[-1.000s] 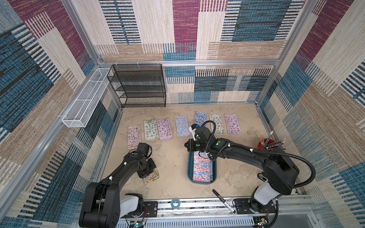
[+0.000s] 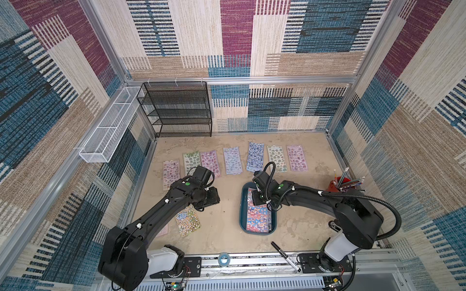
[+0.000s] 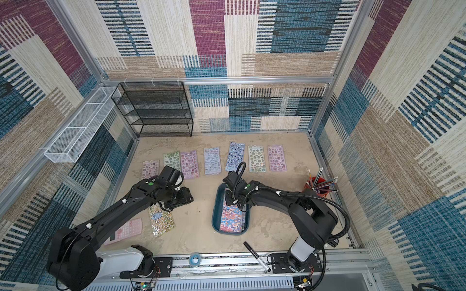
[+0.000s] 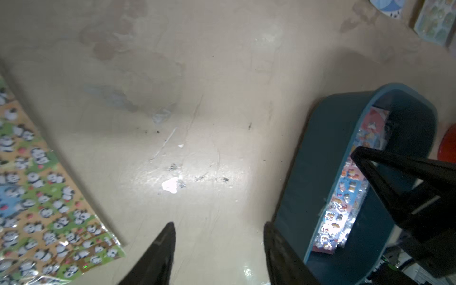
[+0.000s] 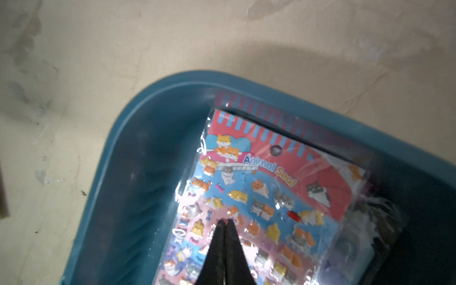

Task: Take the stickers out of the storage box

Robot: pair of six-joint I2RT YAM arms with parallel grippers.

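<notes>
A teal storage box holds a stack of sticker sheets, the top one printed "Animal Seal" with cats and dogs. My right gripper is shut above that sheet, inside the box outline. My left gripper stands open over bare table left of the box, nothing between its fingers. A panda sticker sheet lies on the table to its left.
Seven sticker sheets, including a blue one, lie along the back. A red pen cup is at the right, a black wire rack at the back left. A marker lies at the front.
My left gripper has moved right and up, away from the panda sheet. My right gripper has moved from the box's back end down over the stickers.
</notes>
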